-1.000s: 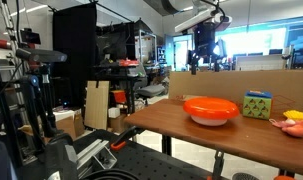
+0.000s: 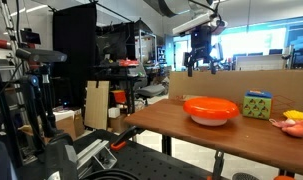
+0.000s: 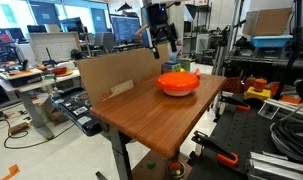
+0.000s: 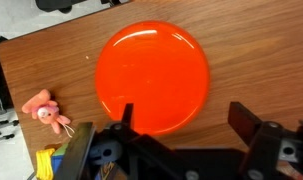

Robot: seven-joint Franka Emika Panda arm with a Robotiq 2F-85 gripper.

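Note:
An orange lid or shallow dish (image 2: 212,104) covers a white bowl (image 2: 211,121) on the wooden table. From above, in the wrist view, the orange disc (image 4: 152,78) lies flat and fills the middle. High over the table hangs my gripper (image 2: 201,70), clear of the disc. Its two dark fingers (image 4: 249,122) stand wide apart in the wrist view with nothing between them. What the bowl holds, if anything, is hidden.
A green and blue box (image 2: 257,104) stands behind and right of the bowl. Near it lies a pink toy (image 4: 47,109), with a yellow item (image 2: 295,115) by it. The table's (image 3: 141,120) near half is bare wood.

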